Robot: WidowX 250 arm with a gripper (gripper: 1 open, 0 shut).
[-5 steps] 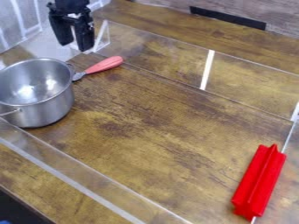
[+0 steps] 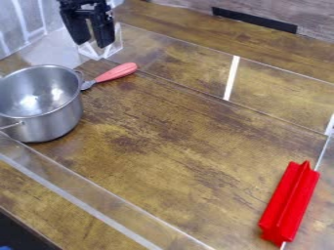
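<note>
My black gripper [image 2: 92, 30] is at the upper left, above and behind a steel pot [image 2: 39, 104] and apart from it, with its fingers pointing down and nothing visible between them; the view is too small to show much detail of them. A utensil with a pink handle [image 2: 116, 72] lies just right of the pot, its metal end partly hidden beside it. A red folded object [image 2: 290, 200] lies at the lower right of the wooden table [image 2: 183, 146].
The middle and upper right of the table are clear, marked with strips of tape [image 2: 232, 78]. A dark wooden edge [image 2: 274, 21] runs along the back. Clear plastic or pale material stands behind the gripper at the left.
My gripper has shifted slightly and sits a little higher in the view than before. The pot, the pink-handled utensil and the red object have not moved.
</note>
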